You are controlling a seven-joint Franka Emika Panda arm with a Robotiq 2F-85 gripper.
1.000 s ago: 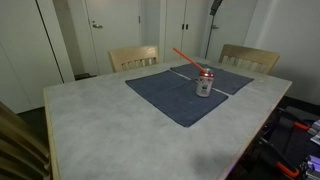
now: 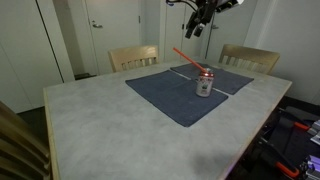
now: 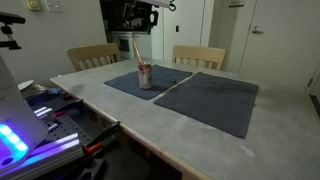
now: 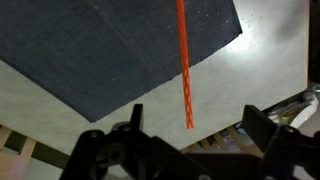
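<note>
A can (image 2: 205,83) stands upright on the dark mat, with a long red straw (image 2: 186,57) leaning out of its top toward the left. In the second exterior view the can (image 3: 144,76) and its straw (image 3: 136,49) show at the left end of the table. Above and behind them, in the air, hangs my gripper (image 2: 196,33). The wrist view has the straw (image 4: 184,62) running down toward the space between the widely spread fingers. My gripper is open and grips nothing; the can is out of that view.
Two dark mats, one nearer (image 2: 178,97) and one farther (image 2: 232,77), lie on the white table (image 2: 95,120). Wooden chairs (image 2: 135,58) border the table, whose near left part is bare.
From the top edge of the first exterior view, my gripper has come down toward the straw. Can, straw and mats are where they were.
</note>
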